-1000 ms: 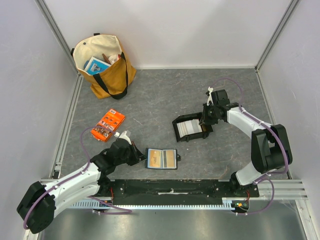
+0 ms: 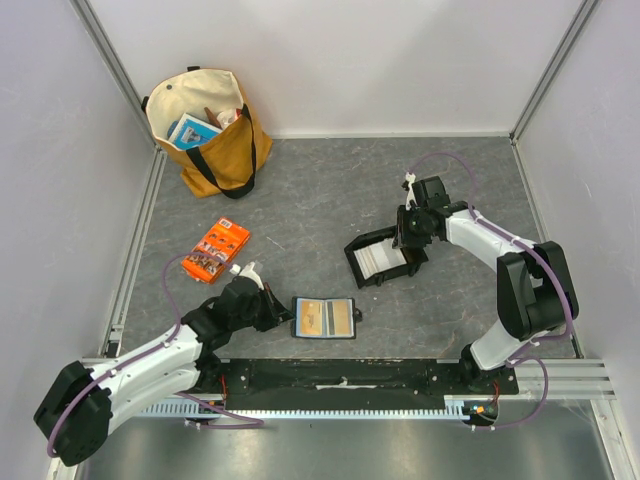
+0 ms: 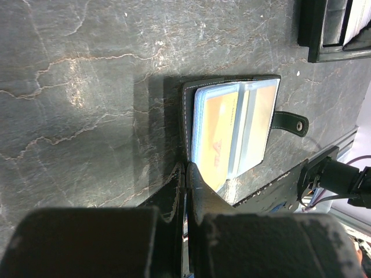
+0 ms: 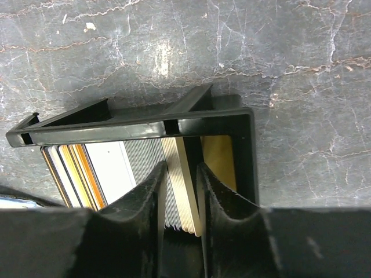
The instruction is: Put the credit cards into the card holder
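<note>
A black tray of cards [image 2: 372,255], packed on edge in white, tan and orange, sits right of centre. My right gripper is down in it at the card row's right end, part open, its fingers by the tan cards; whether it grips any cannot be told. The card holder [image 3: 232,127] lies open near the front edge, showing clear sleeves and a strap with a snap. My left gripper is shut at the holder's left edge, nothing visible between its fingers.
An orange packet [image 2: 216,250] lies at the left, and a yellow tote bag [image 2: 210,150] stands at the back left. The right front of the grey table is clear.
The right gripper has shifted slightly left, and the tray has moved slightly about under it. The left arm and the holder have not moved.
</note>
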